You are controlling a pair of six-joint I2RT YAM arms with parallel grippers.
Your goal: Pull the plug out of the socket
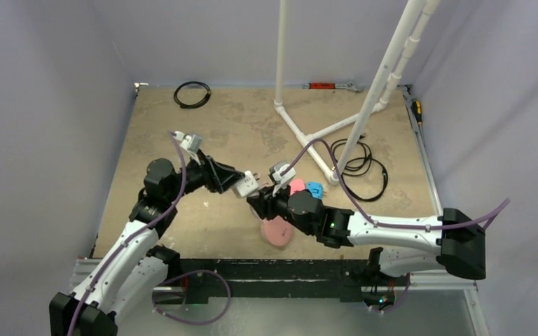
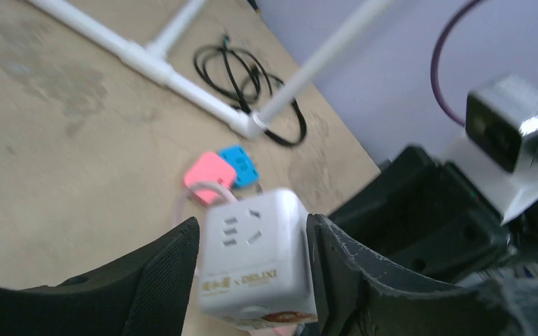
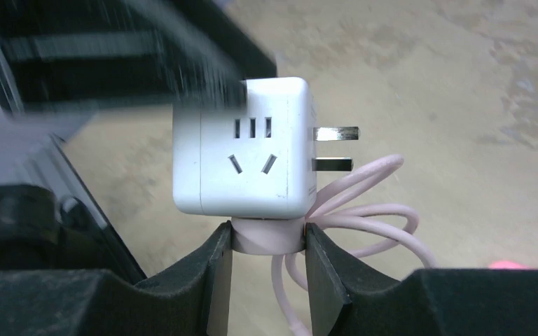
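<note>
The white socket block [image 3: 242,164] has two metal prongs [image 3: 336,134] on one side, slots on its face and a pale pink plug [image 3: 267,236] seated against its lower end. In the right wrist view, my right gripper is shut on that plug, its pale cable looped behind. My left gripper stands open with its fingers on either side of the socket block [image 2: 256,245] in the left wrist view. From the top, the block [image 1: 246,185] lies between the two grippers, at the left one's fingertips.
A pink piece [image 1: 297,185], a blue piece [image 1: 314,190] and a round pink piece [image 1: 278,232] lie near the right arm. Farther right are white pipes [image 1: 298,133] and a black cable [image 1: 364,168]. The board's left part is mostly clear.
</note>
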